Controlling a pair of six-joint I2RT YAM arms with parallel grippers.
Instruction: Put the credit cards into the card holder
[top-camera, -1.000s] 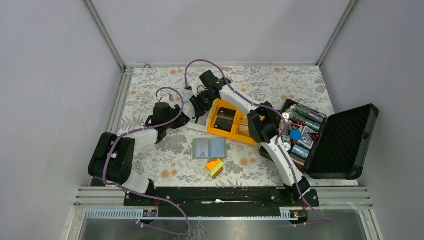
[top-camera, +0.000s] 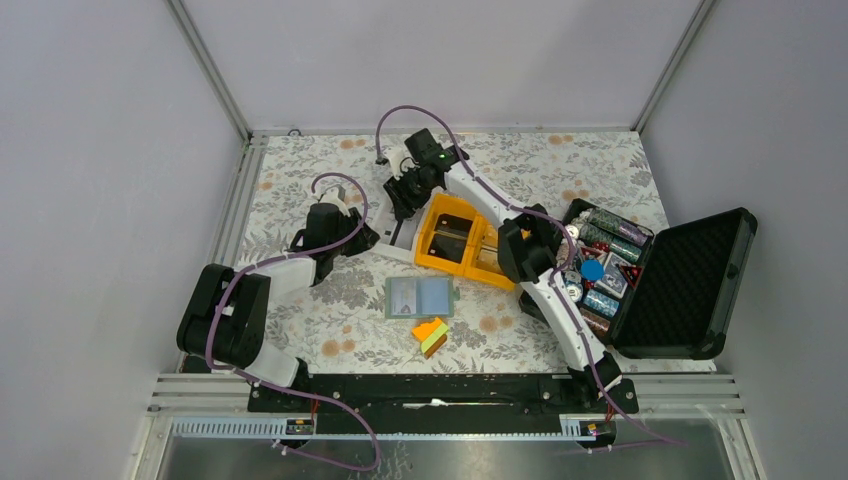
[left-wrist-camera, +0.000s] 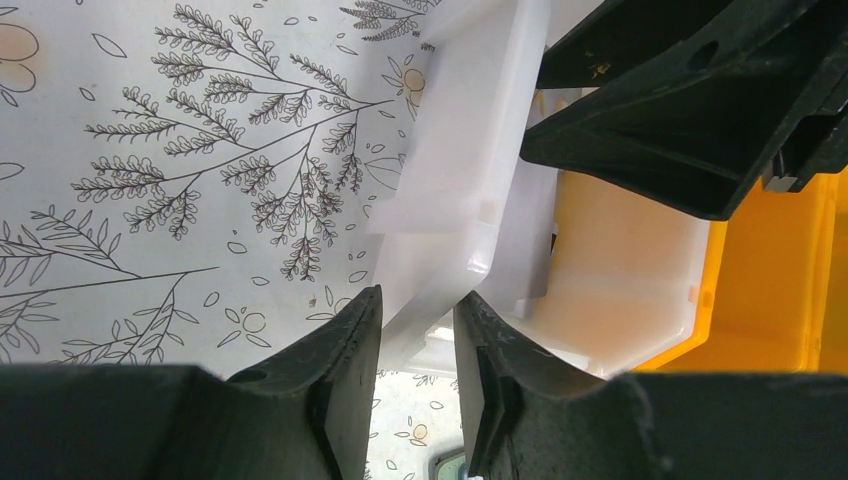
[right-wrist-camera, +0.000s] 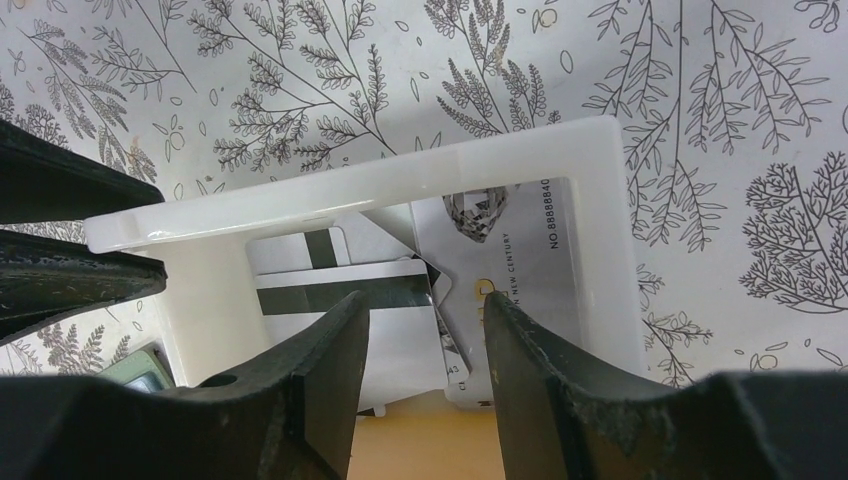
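Observation:
A white translucent tray (top-camera: 407, 250) lies left of an orange organiser. In the right wrist view it holds several cards, among them a white striped card (right-wrist-camera: 377, 355) and a grey card (right-wrist-camera: 520, 330). My left gripper is shut on the tray's left wall, seen in its wrist view. My right gripper stands over the tray, part open, with nothing visible between its fingers. The card holder (top-camera: 433, 297), a pale rectangle, lies below the tray in the top view.
An orange organiser (top-camera: 478, 271) adjoins the tray. Small coloured blocks (top-camera: 432, 336) lie near the front edge. An open black case (top-camera: 680, 290) full of items fills the right side. The table behind the tray is clear.
My right gripper and arm have moved a little toward the back of the table, higher in the top view. The left arm is unchanged.

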